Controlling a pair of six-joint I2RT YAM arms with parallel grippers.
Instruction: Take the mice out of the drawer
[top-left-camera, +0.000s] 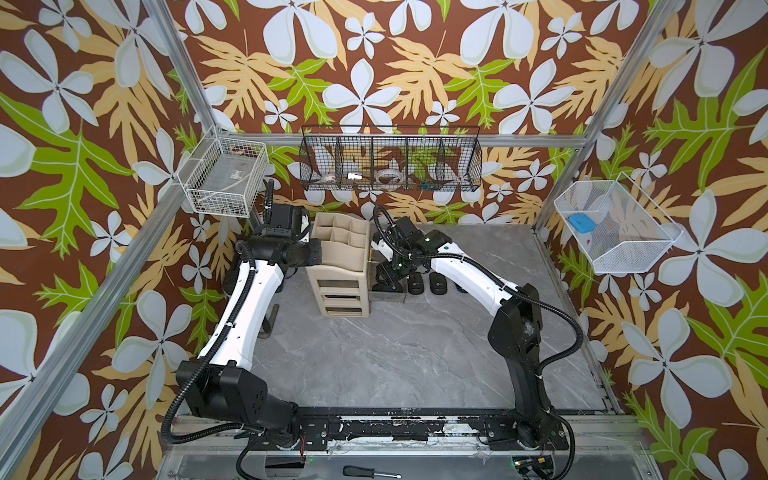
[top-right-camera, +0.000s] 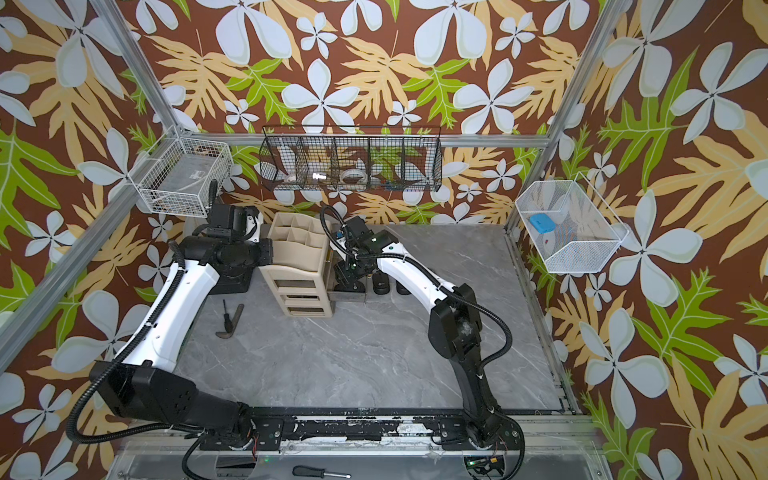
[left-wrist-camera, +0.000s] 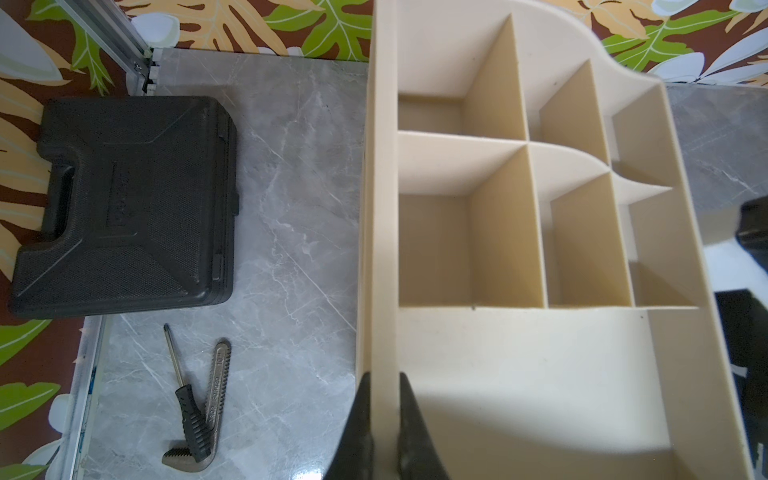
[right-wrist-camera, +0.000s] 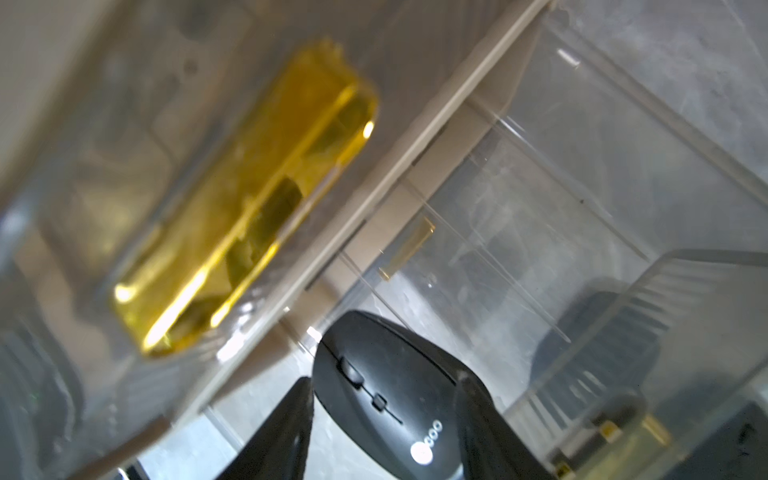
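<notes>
A black mouse (right-wrist-camera: 392, 400) lies in the open clear drawer (right-wrist-camera: 512, 208), seen in the right wrist view. My right gripper is open above it, with the fingers (right-wrist-camera: 280, 440) to either side of the mouse; contact cannot be told. The drawer juts from the right side of the beige organizer (top-left-camera: 340, 264). My left gripper is shut on the organizer's thin left wall, one finger on each face. Two more black mice (top-left-camera: 415, 283) (top-left-camera: 437, 283) rest on the table right of the drawer, and another dark shape shows partly behind my right arm.
A yellow object (right-wrist-camera: 248, 200) sits behind clear plastic close above the drawer. Left of the organizer are a black case (left-wrist-camera: 128, 208), a screwdriver (left-wrist-camera: 190, 412) and a wrench (left-wrist-camera: 216, 392). Grey table (top-left-camera: 448, 360) is free at the front and right.
</notes>
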